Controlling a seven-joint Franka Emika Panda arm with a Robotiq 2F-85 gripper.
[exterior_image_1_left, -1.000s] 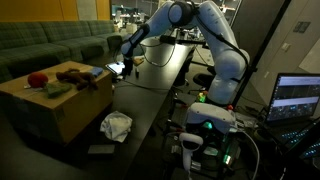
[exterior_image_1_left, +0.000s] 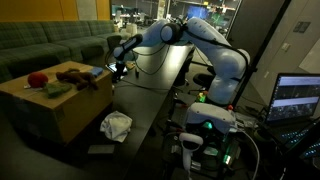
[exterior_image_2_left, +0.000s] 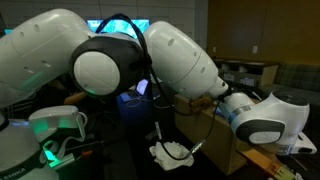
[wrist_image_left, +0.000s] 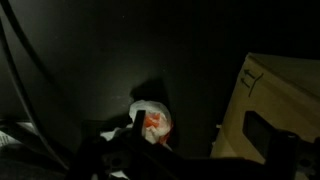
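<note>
My gripper (exterior_image_1_left: 117, 74) hangs at the far end of the cardboard box, low beside its edge. In the wrist view the dark fingers (wrist_image_left: 268, 140) stand wide apart at the bottom, open. Beyond the gap between them a small white and orange thing (wrist_image_left: 152, 122) lies on the dark floor; what it is cannot be made out. A crumpled white cloth (exterior_image_1_left: 115, 126) rests on the floor in front of the box, also visible as a white cloth (exterior_image_2_left: 172, 156) in the second exterior view.
The brown cardboard box (exterior_image_1_left: 70, 115) bears a red ball (exterior_image_1_left: 38, 79), a brown soft thing (exterior_image_1_left: 78, 76) and a green item (exterior_image_1_left: 57, 89). A dark flat block (exterior_image_1_left: 101, 149) is on the floor nearby. Sofas (exterior_image_1_left: 50, 40) line the back. Dark floor around the cloth is clear.
The arm has reached farther left over the second, and the gripper has shifted slightly left and down beside the box. The cloth and the things on the box have not moved.
</note>
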